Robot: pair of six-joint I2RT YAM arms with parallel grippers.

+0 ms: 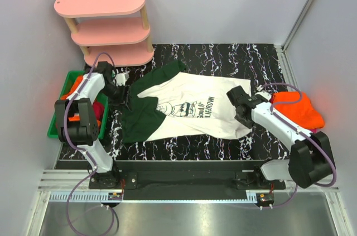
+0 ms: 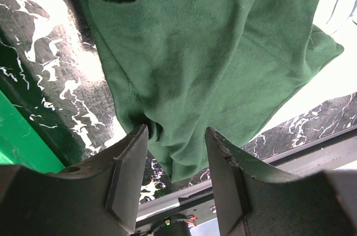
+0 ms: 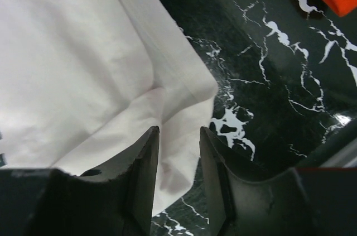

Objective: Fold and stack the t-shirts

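Observation:
A white t shirt point(image 1: 195, 88) with dark green sleeves and a printed front lies spread on the black marbled table, its hem side to the right. Over the green sleeve part point(image 2: 184, 63) stands my left gripper, its fingers apart and nothing held between them. My right gripper hangs above the white hem corner point(image 3: 195, 88), also open, with cloth visible below and between its fingertips. Some folds run through the fabric near that corner. In the top view the arms hide both gripper tips in part.
A green bin point(image 1: 71, 80) with orange and red cloth stands at the left. Folded orange cloth point(image 1: 298, 110) lies at the right. A pink shelf point(image 1: 100, 3) rises at the back left. Bare table point(image 1: 223, 57) shows behind the shirt.

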